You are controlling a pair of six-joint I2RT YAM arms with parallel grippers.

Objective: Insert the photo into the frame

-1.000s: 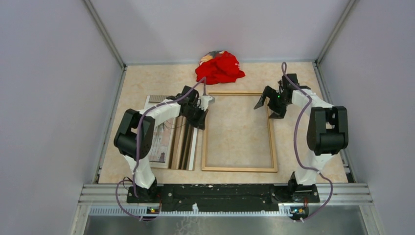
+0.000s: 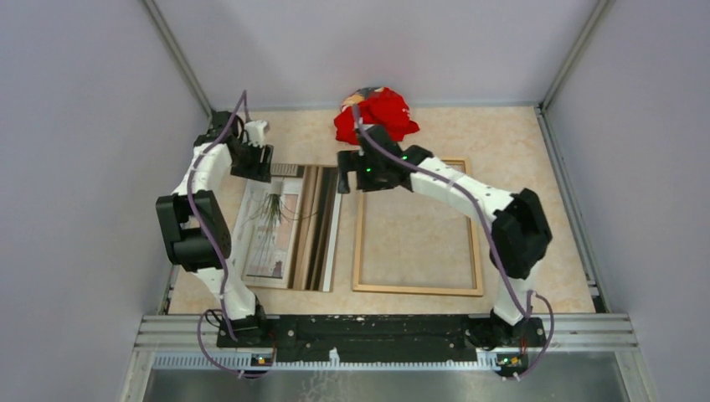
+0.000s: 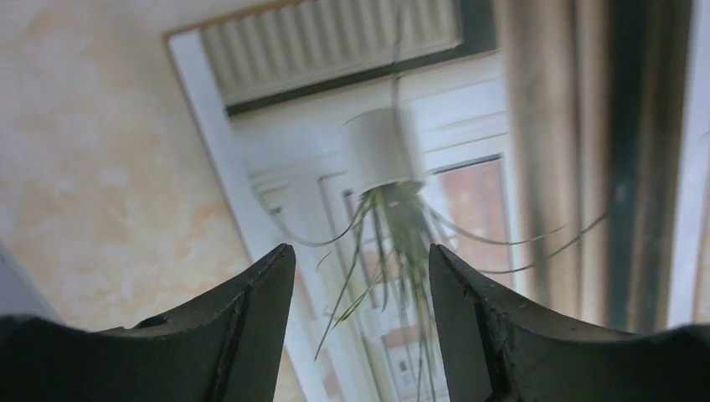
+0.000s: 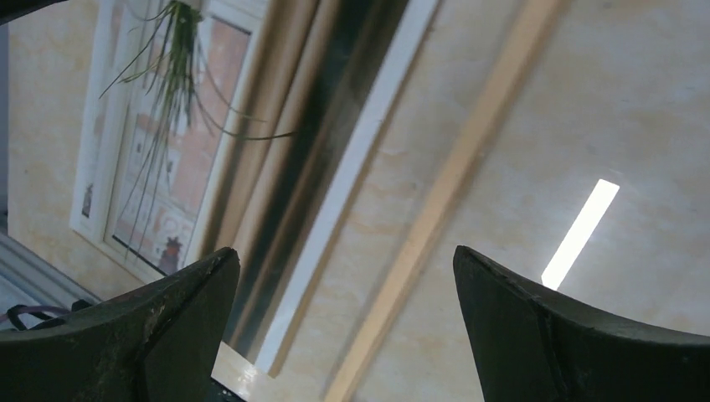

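Note:
An empty wooden frame (image 2: pixel 414 291) with a clear pane lies right of centre on the table. To its left lies a stack of frames and prints (image 2: pixel 276 234), with stringy green strands (image 3: pixel 381 226) over pinkish pictures in white borders. My left gripper (image 2: pixel 255 163) is open above the back left of this stack, its fingers empty in the left wrist view. My right gripper (image 2: pixel 356 172) is open above the gap between the stack and the wooden frame, near their back ends. The left wrist view is blurred.
A crumpled red cloth (image 2: pixel 377 117) lies at the back centre. Bare table (image 2: pixel 536 251) shows at the right and along the back left. Walls bound the sides and back.
My left arm has moved left over the stack's back corner. My right arm has swung left to the middle. The wooden frame has shifted slightly right.

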